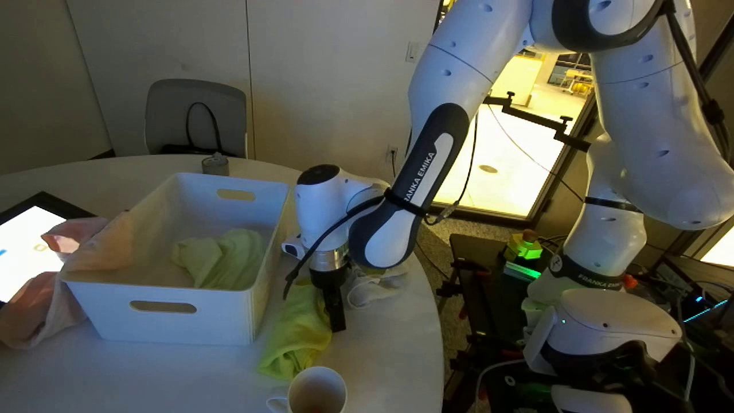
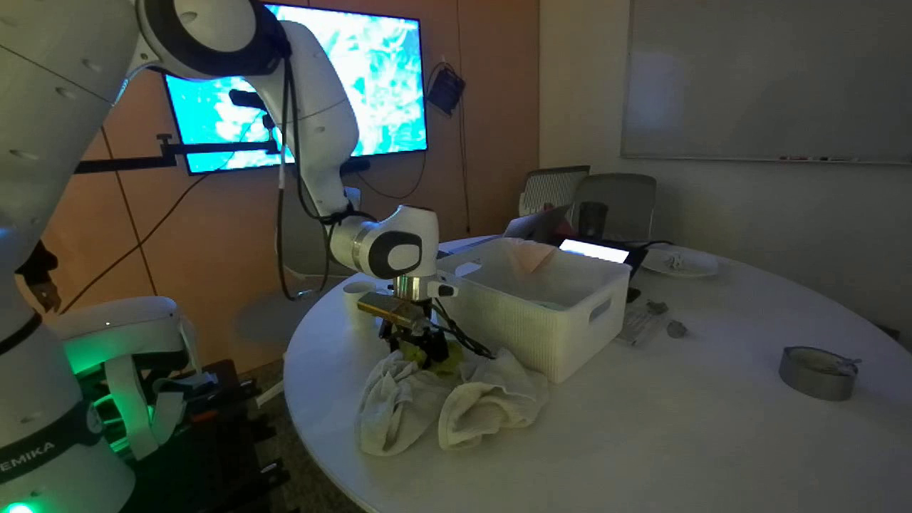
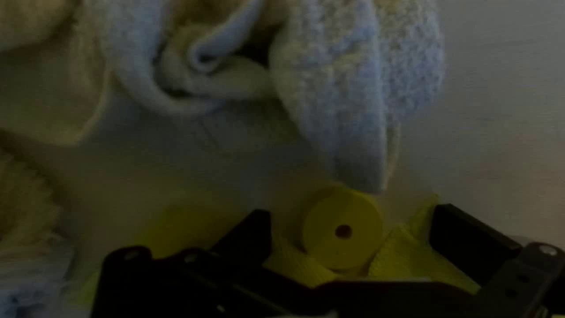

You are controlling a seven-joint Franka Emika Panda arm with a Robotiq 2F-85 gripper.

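My gripper points down at the right side of a yellow-green cloth on the white table. In the wrist view the fingers stand wide open. Yellow cloth lies between and under the fingers, with a round yellow piece that has a dark hole in the middle. Neither finger visibly grips it. A crumpled grey-white cloth lies just beyond the fingers. From the second exterior view, this whitish cloth partly hides the fingertips and the yellow-green cloth.
Beside the arm stands a white box holding a pale green cloth. A pink cloth drapes over its far side. A white mug is near the yellow-green cloth. A tape roll sits on a table that also holds a plate, a laptop and other things.
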